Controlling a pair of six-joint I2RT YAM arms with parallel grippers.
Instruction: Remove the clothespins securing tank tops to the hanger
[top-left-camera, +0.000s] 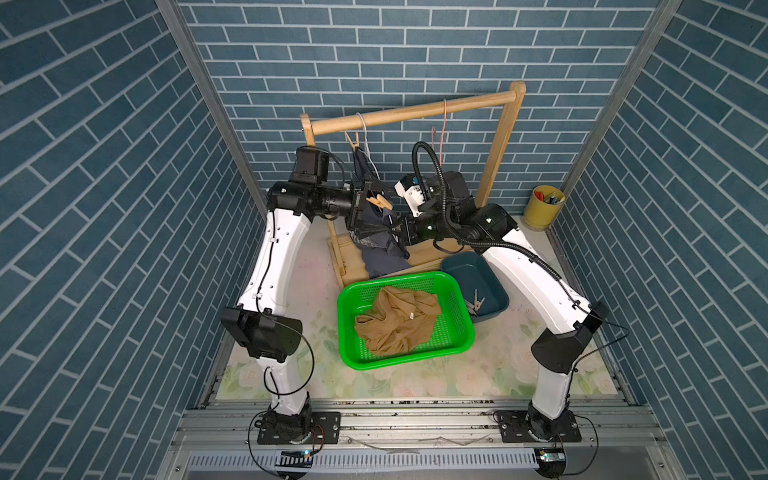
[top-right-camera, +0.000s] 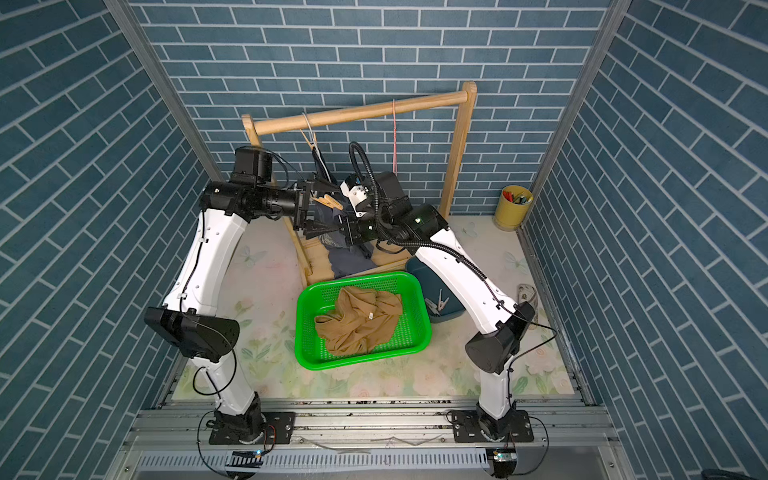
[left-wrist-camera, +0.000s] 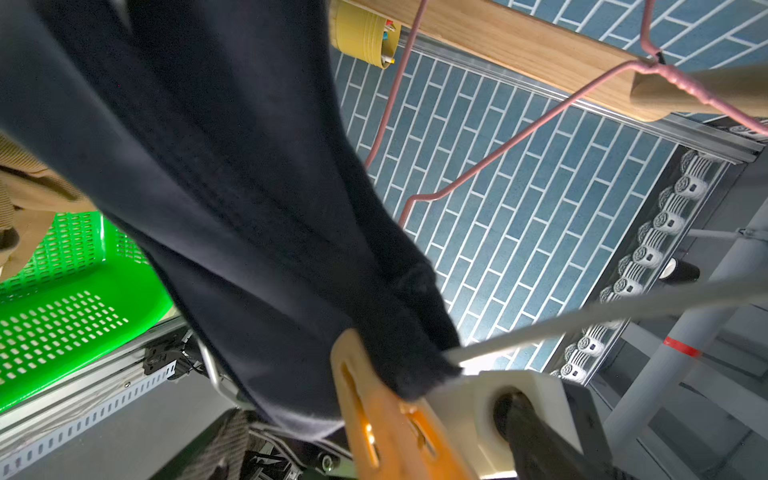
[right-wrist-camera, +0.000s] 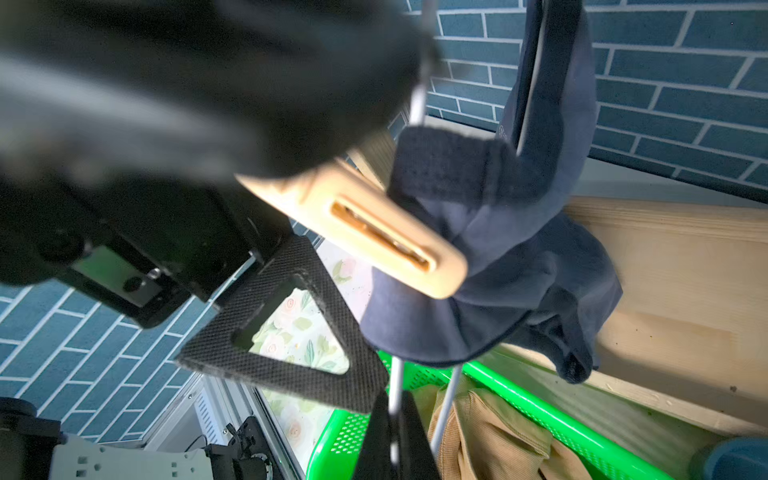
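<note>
A dark navy tank top (top-left-camera: 376, 240) hangs on a white hanger (right-wrist-camera: 397, 376) from the wooden rack, clipped by a wooden clothespin (top-left-camera: 380, 201) (left-wrist-camera: 364, 400) (right-wrist-camera: 384, 232). My open left gripper (top-left-camera: 366, 209) (top-right-camera: 315, 209) is around that clothespin area. My right gripper (top-left-camera: 400, 232) (top-right-camera: 344, 228) is shut low on the hanger side, just right of the left one; in the right wrist view its fingers meet at the hanger wire, below the clothespin. A second clothespin (top-right-camera: 312, 142) sits higher on the hanger.
A green basket (top-left-camera: 348, 328) holds brown cloth. A dark teal bin (top-left-camera: 492, 288) with loose clothespins lies right of it. A yellow cup (top-left-camera: 544, 212) stands back right. An empty pink hanger (top-right-camera: 394, 132) hangs on the rack.
</note>
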